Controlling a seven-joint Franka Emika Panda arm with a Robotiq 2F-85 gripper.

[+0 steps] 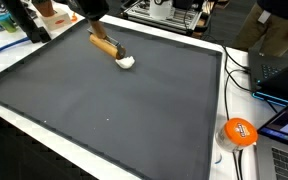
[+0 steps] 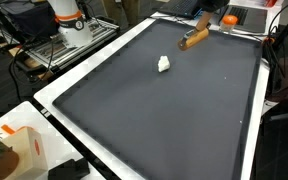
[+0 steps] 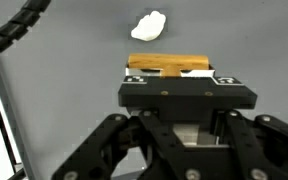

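A wooden cylinder-like block, light brown, hangs above the grey table with my gripper shut on it. In exterior view 1 the same wooden block slants beneath the dark gripper body. The fingers are mostly hidden behind the gripper body. A small white crumpled-looking object lies on the table close to the block. In exterior view 2 this white object is left of the block, apart from it. The wrist view has the white object just beyond the wooden block.
The grey table is otherwise bare, with wide free room toward its front. An orange-topped round container stands on the white edge at right, near cables and laptops. Assorted items crowd the area beyond the back left corner.
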